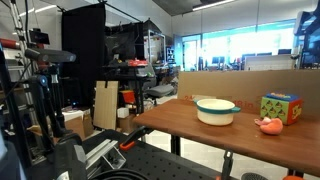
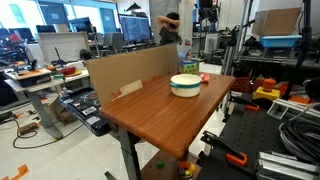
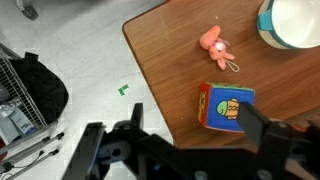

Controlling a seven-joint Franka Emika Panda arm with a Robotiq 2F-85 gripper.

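Observation:
In the wrist view my gripper is open, its two dark fingers well apart with nothing held. It hangs above the table's edge, and the colourful box (image 3: 222,106) lies beneath, near its right finger. A pink soft toy (image 3: 214,43) lies on the wood beyond the box. The white bowl with a teal rim (image 3: 294,22) is partly cut off at the corner. In exterior view 1 the bowl (image 1: 216,112) stands left of the toy (image 1: 269,126) and the box (image 1: 281,107). The bowl's inside is partly visible from above and looks empty.
The wooden table (image 2: 165,120) has a wide clear area in front of the bowl. A cardboard panel (image 2: 135,75) stands upright along one side. Pale floor (image 3: 100,60) lies beyond the table's edge.

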